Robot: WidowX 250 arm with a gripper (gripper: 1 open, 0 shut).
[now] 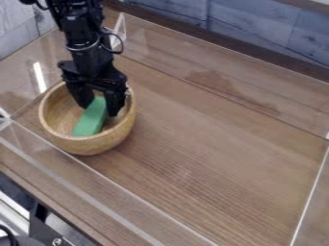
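Observation:
A round wooden bowl [87, 143] sits at the left of the table with a green object [90, 119] lying inside it. My black gripper [94, 94] is over the bowl, pointing down with its fingers open, at the upper part of the green object. Whether the fingers touch that object is hard to tell.
The wooden table [213, 163] is bare across the centre and right. A grey-blue panelled surface [244, 29] is at the upper right. Some dark cabling [26, 231] shows at the lower left corner.

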